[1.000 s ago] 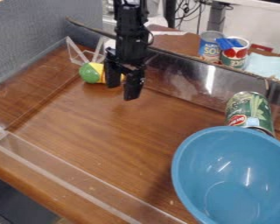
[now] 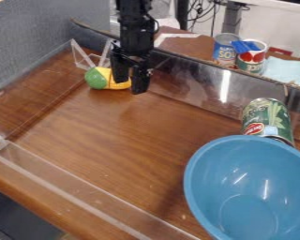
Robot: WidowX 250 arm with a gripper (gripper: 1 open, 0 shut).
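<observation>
My black gripper (image 2: 130,73) hangs at the back left of the wooden table (image 2: 127,159), beside a yellow object with a green end (image 2: 97,79). Its fingers look parted and reach down around or next to the yellow part; whether they touch it I cannot tell. The yellow object is partly hidden behind the gripper.
A blue bowl (image 2: 247,192) fills the front right, with a green can (image 2: 265,122) behind it. Two cans (image 2: 225,51) stand beyond the clear back barrier. The middle of the table is bare.
The gripper has shifted slightly around the yellow object, which shows a little more of its yellow part now.
</observation>
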